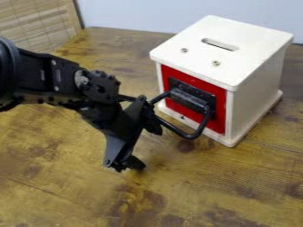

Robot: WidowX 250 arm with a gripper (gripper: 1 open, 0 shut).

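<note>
A white wooden box (254,71) with a red front panel (171,76) stands on the wooden table, its top showing a slot and two small fittings. A black U-shaped handle (206,120) on a dark plate sticks out from the red front. My black gripper (133,146) hangs at the left, just in front of and below the handle's near side, angled downward; whether it touches the handle or is open or shut is unclear.
Bare tabletop (225,191) fills the foreground and right side. A woven bamboo mat or screen (35,25) is at the back left, a white wall behind the box.
</note>
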